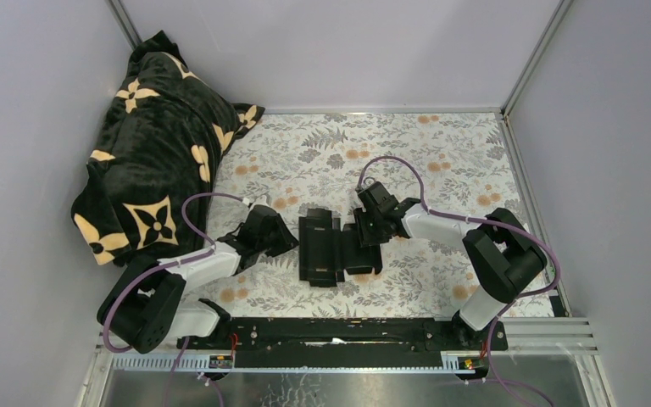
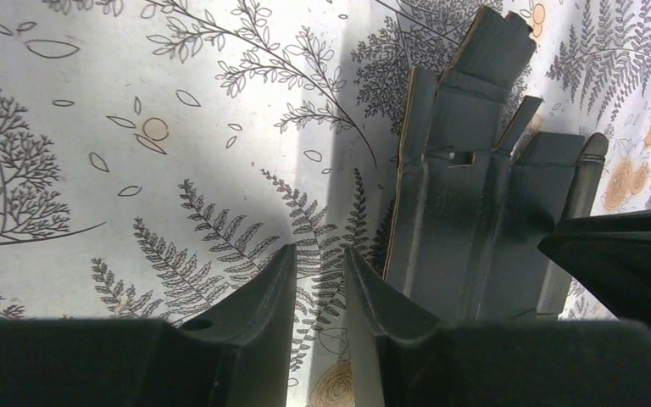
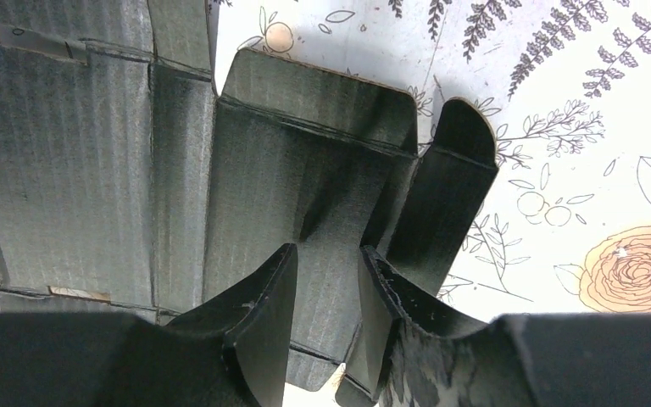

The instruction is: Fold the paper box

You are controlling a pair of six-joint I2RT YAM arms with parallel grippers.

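The paper box (image 1: 320,242) is a dark cardboard piece lying on the patterned table, part folded, with a deeper tray section at left and a lid panel (image 3: 280,195) at right. Two end flaps and a narrow side flap (image 3: 445,186) edge that panel. Left of the box, my left gripper is open just above the bare cloth, its fingertips a small gap apart. Over the lid panel is my right gripper; its fingers stand apart with cardboard visible between and below them. Whether they pinch any of it I cannot tell.
A black blanket with tan flowers (image 1: 157,161) is heaped at the left wall. Bare patterned cloth (image 1: 373,140) lies behind the box, and more (image 1: 458,280) to its right.
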